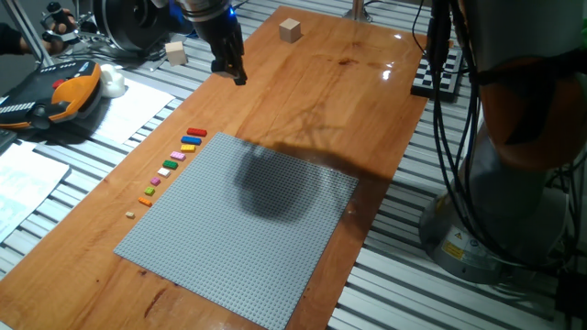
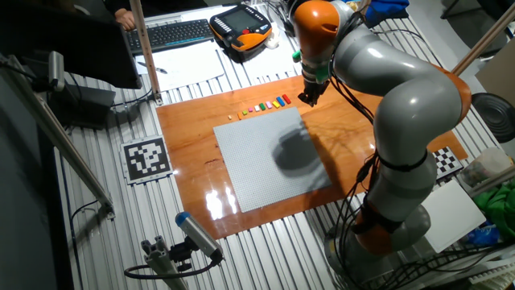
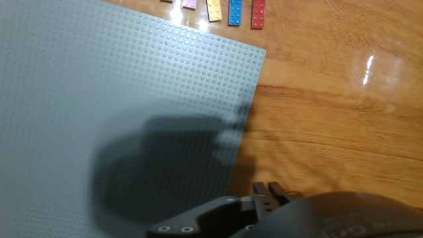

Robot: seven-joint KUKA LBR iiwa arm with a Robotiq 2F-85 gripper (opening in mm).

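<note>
A grey studded baseplate (image 1: 243, 220) lies flat on the wooden table, also filling the left of the wrist view. Small bricks stand in a row along its edge, among them a red brick (image 3: 258, 13), a blue brick (image 3: 234, 12) and a yellow brick (image 3: 213, 10). A green brick (image 1: 171, 165) and a white brick (image 1: 164, 172) are farther along. My gripper (image 1: 240, 81) hangs above the table, beyond the red end of the row and clear of every brick. Its fingertips appear together, with nothing visible between them.
Two wooden cubes sit at the back, one a pale cube (image 1: 290, 31) on the table, the other a cube (image 1: 175, 53) left of it. An orange-black teach pendant (image 2: 241, 31) lies beyond the bricks. The table (image 1: 321, 92) around the gripper is bare.
</note>
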